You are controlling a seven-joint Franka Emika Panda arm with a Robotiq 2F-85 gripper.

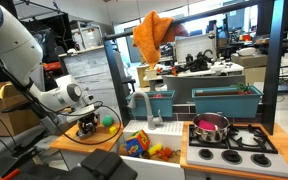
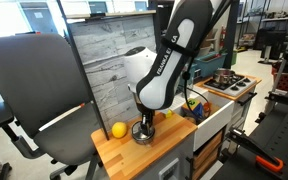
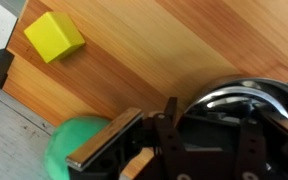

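A shiny metal bowl (image 2: pixel 142 133) stands on the wooden counter at the left end of the kitchen. My gripper (image 2: pixel 145 125) is lowered right at it. In the wrist view the silver rim and dark inside of the bowl (image 3: pixel 249 92) fill the lower right, partly covered by my dark fingers. The gripper is shut; nothing clear shows between its fingers, and whether the thin rim is caught there is hidden. Close by lie a yellow block (image 3: pixel 54 37) and a green ball (image 3: pixel 72 146).
A yellow-orange ball (image 2: pixel 119 129) lies beside the bowl on the counter. Across the sink (image 1: pixel 161 137), which holds several coloured toys, a pot (image 1: pixel 209 128) stands on the stove (image 1: pixel 234 150). Bare counter shows at the near edge.
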